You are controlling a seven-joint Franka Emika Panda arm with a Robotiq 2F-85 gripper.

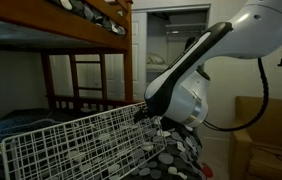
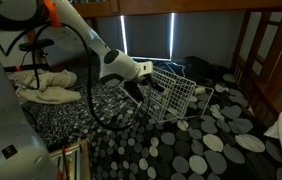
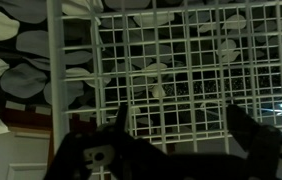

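A white wire rack (image 1: 76,147) slants across the lower left of the first exterior view. The second exterior view shows the same wire rack (image 2: 178,92) on a spread with round grey patches. My gripper is open in the wrist view: its dark fingers (image 3: 124,147) stand wide apart, with rack wires seen in the gap. Whether either finger touches the wires, I cannot tell. Reaching down from the upper right, the white arm (image 1: 186,97) ends beside the rack, and its fingertips are too dark to make out there.
The patterned spread (image 2: 216,142) lies under and around the rack. A wooden bunk bed (image 1: 129,50) stands behind, its upper rail above the rack. To the right is a brown armchair (image 1: 264,135). A dark cable (image 1: 263,95) loops off the arm.
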